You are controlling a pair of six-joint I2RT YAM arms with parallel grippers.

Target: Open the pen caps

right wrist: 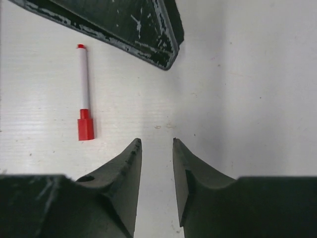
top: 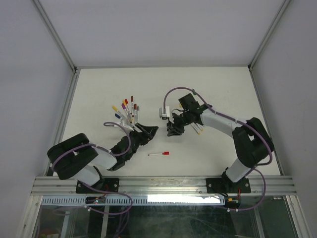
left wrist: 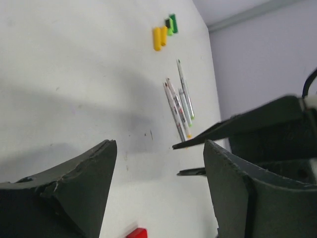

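Note:
A red-and-white pen [top: 158, 153] lies by itself on the white table, below and between the grippers; in the right wrist view it [right wrist: 84, 89] is upright in the picture, red end nearest. My left gripper [top: 151, 132] is open, nothing between its fingers, just above and left of that pen; its fingers [left wrist: 69, 193] frame bare table, with red [left wrist: 136, 233] at the bottom edge. My right gripper [top: 173, 130] hangs over the table right of centre, its fingertips [right wrist: 177, 146] slightly apart with nothing between.
Several coloured pens [top: 129, 109] lie at left of centre; more pens [left wrist: 176, 109] lie right, partly behind the right arm, with yellow and green caps [left wrist: 157, 37] farther back. The table's rear is clear.

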